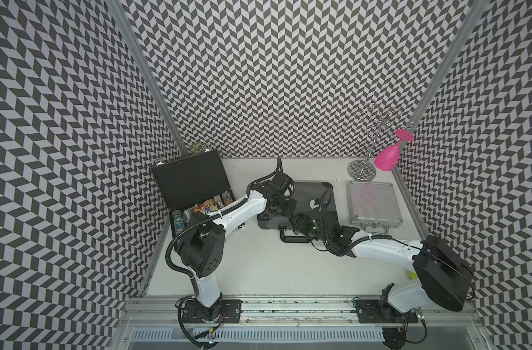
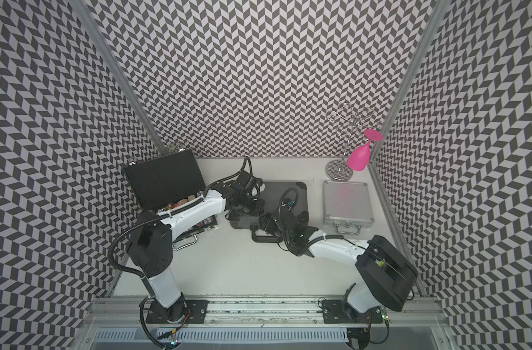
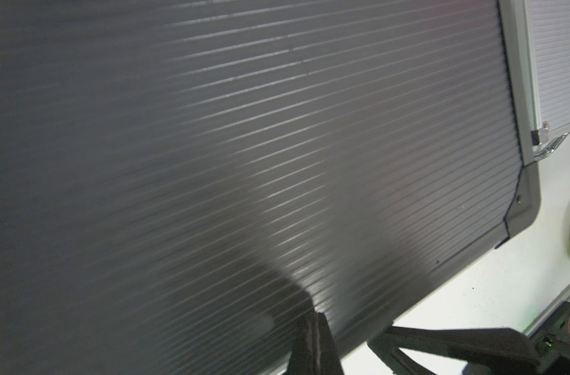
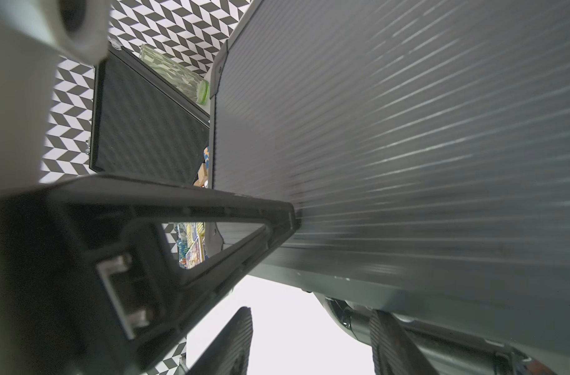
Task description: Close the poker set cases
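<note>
In the top left view, the dark grey ribbed case (image 1: 312,198) lies at the middle with its lid down; I cannot tell whether it is latched. My left gripper is shut with nothing showing between its fingers, its tips at the lid near the front edge. My right gripper stands open at that front edge, by the black handle (image 4: 422,337), holding nothing. At the left, a second case stands open, its black lid (image 1: 190,178) raised over chips and cards (image 1: 210,205). The silver case (image 1: 373,201) at the right has its lid down.
Behind the silver case is a chrome stand (image 1: 362,169) with a pink glass (image 1: 388,156) hanging on it. A greenish glass bottle (image 4: 175,72) stands behind the open case. The table's front middle (image 1: 271,268) is clear. Both grippers are close together.
</note>
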